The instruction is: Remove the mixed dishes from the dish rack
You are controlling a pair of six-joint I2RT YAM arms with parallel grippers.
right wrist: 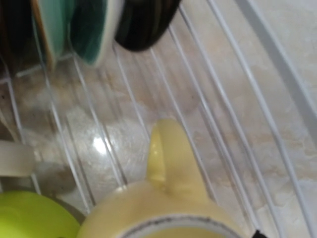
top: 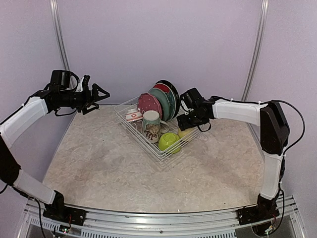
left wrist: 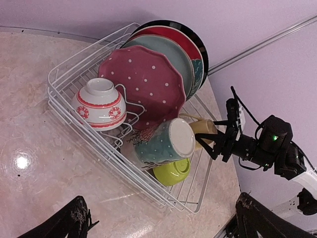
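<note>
A white wire dish rack [top: 155,154] holds the dishes. Inside are a tall green-and-brown mug [top: 151,127], a lime-green bowl [top: 169,143], a white bowl with red pattern [left wrist: 99,106], a scalloped pink plate [left wrist: 141,82], a grey-green plate [left wrist: 166,52], a red plate [left wrist: 171,35] and a black plate [left wrist: 195,37]. At the rack's right end, a pale yellow mug [right wrist: 163,210] has its handle pointing up in the right wrist view. My right gripper [top: 181,122] is at this mug; its grip is unclear. To the rack's left, my left gripper [top: 103,100] stands open and empty.
The tabletop [top: 104,163] is bare left of and in front of the rack, and also at the right. Walls close in the back and sides. The upright plates stand close by the right gripper at the back of the rack.
</note>
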